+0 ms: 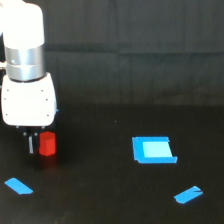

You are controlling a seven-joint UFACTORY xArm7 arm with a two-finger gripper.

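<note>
At the left of the camera view, my white arm reaches down to the dark table, and the gripper (37, 148) is low, close above the surface. A small red block (47, 144) is right at its fingers, on their right side in the picture. One thin grey finger (30, 144) shows to the left of the block. The other finger is hard to make out against the dark background. Whether the block is gripped or merely beside the fingers, I cannot tell.
A blue-taped square with a pale centre (156, 150) lies on the table right of the middle. Blue tape strips mark the front left (18, 186) and front right (188, 195). The table between the arm and the square is clear. A dark curtain (140, 55) hangs behind.
</note>
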